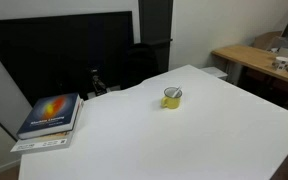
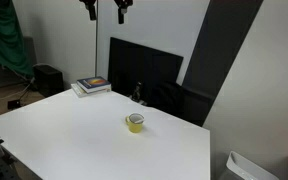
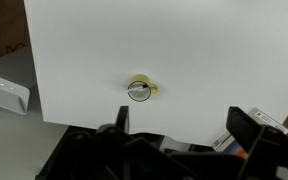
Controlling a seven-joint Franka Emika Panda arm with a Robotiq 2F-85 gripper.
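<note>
A yellow mug (image 1: 171, 98) stands upright on the white table, its handle on the left side in exterior view 1. Something pale and thin leans inside the mug; what it is cannot be told. Exterior view 2 has the same mug (image 2: 135, 123) near the far part of the tabletop. My gripper (image 2: 107, 12) hangs high above the table, its fingers wide apart and empty. From above, the wrist view puts the mug (image 3: 140, 88) on the table beyond the open gripper, well clear of the fingers.
Two stacked books (image 1: 50, 121) lie at one corner of the white table (image 1: 184, 140). A dark panel (image 1: 59, 55) stands behind the table. The tabletop around the mug is bare. A wooden desk (image 1: 254, 58) with clutter is off to the right.
</note>
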